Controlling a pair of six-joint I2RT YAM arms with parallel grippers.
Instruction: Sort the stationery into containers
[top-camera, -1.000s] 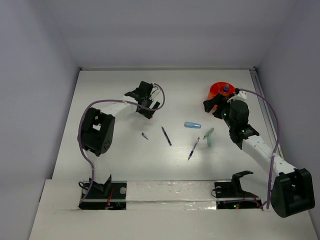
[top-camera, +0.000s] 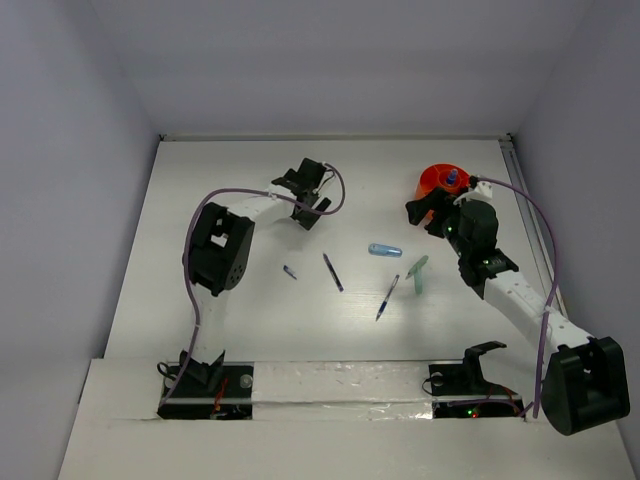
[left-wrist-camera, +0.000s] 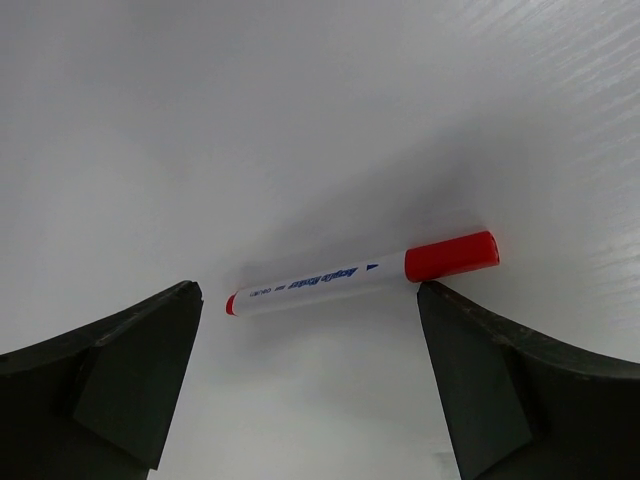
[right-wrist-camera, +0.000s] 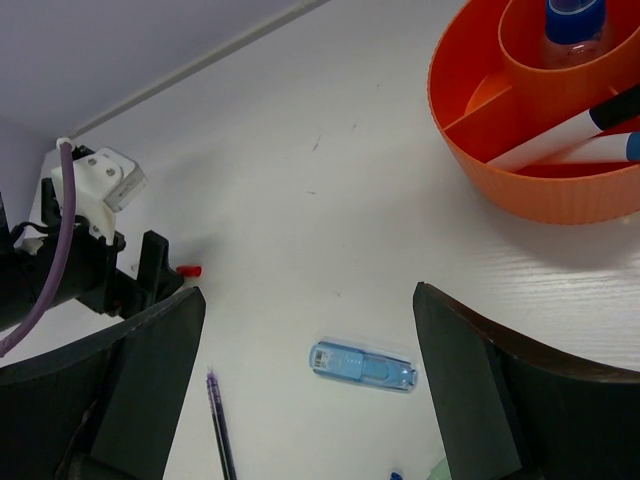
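A white marker with red cap (left-wrist-camera: 450, 255) lies on the table between and just beyond the fingers of my open left gripper, which is low over it. An orange divided holder (right-wrist-camera: 530, 195) at the back right holds a blue-capped bottle and markers. My right gripper hangs open beside it. On the table lie a light blue item (right-wrist-camera: 362, 367), a dark pen (top-camera: 333, 272), another pen (top-camera: 387, 298), a small blue piece (top-camera: 290, 272) and pale green items (top-camera: 418, 275).
Walls border the table (top-camera: 190, 320) at back and sides. The back middle and the left side of the table are mostly clear.
The left arm and gripper have moved a little to the right and toward the back. The right arm and the loose items have not visibly moved.
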